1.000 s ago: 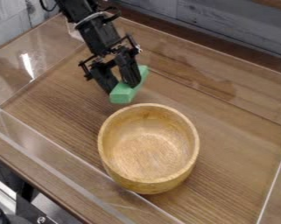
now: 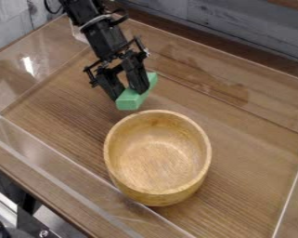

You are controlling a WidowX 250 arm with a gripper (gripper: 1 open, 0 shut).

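My black gripper (image 2: pixel 129 78) is shut on a green block (image 2: pixel 135 95), held tilted just above the wooden table, behind a round tan bowl (image 2: pixel 186 175). The block is partly hidden by the gripper's fingers. The bowl is empty and sits at the lower middle of the camera view.
The wooden table (image 2: pixel 238 84) is clear to the right and on the left of the bowl. Black cables trail from the arm at the top left, and a dark object lies at the bottom left corner.
My gripper, with the green block in it, has shifted very slightly. The bowl has not moved.
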